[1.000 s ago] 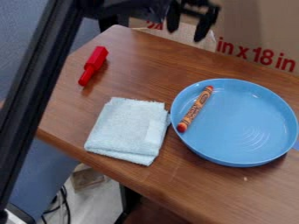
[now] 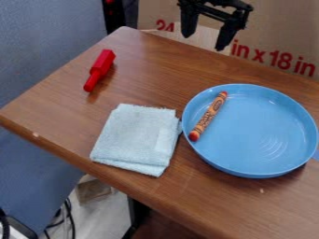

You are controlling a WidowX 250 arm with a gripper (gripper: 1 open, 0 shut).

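My black gripper (image 2: pixel 204 34) hangs at the top centre above the table's back edge, its two fingers apart with nothing seen between them. A blue plate (image 2: pixel 256 131) is on the right of the table, with an orange-wrapped tube (image 2: pixel 208 117) lying on its left part. A folded pale cloth (image 2: pixel 134 140) lies left of the plate. A red bottle-like object (image 2: pixel 100 70) lies on its side at the back left.
The wooden table (image 2: pixel 149 65) has bare room in the middle and front right. A cardboard box (image 2: pixel 274 33) stands behind it. Cables hang below the left edge.
The gripper has come slightly lower since the frame before. The arm no longer covers the left side. The objects on the table have not moved.
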